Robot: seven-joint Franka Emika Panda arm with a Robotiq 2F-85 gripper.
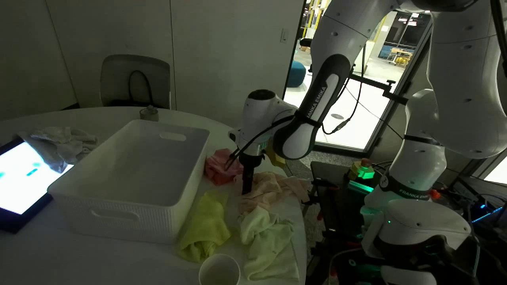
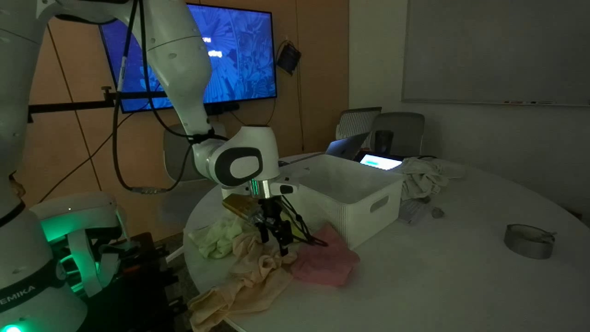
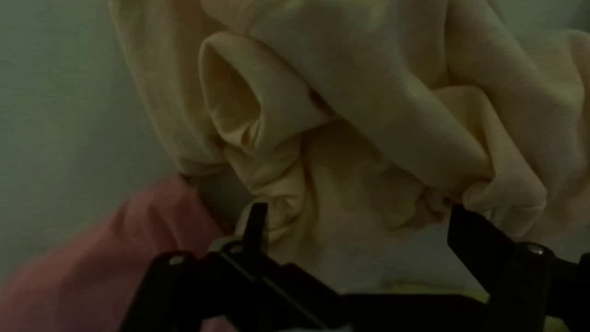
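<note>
My gripper stands open, its fingers pointing down at a crumpled peach cloth (image 1: 268, 187). In the wrist view the folds of the peach cloth (image 3: 381, 127) fill the space ahead of and between the fingertips; whether they touch it I cannot tell. A pink cloth (image 2: 325, 260) lies beside it, partly under the left finger in the wrist view. Toward the near side of exterior view 1 lie a yellow cloth (image 1: 206, 225) against the bin and a pale green cloth (image 1: 268, 244). The large white bin (image 1: 128, 216) looks empty.
A white cup (image 1: 219, 270) stands at the near table edge. Behind the bin are a lit screen (image 1: 23, 178) and a greyish cloth (image 2: 423, 177). A grey ring-shaped object (image 2: 529, 241) sits on otherwise clear table at the right of exterior view 2.
</note>
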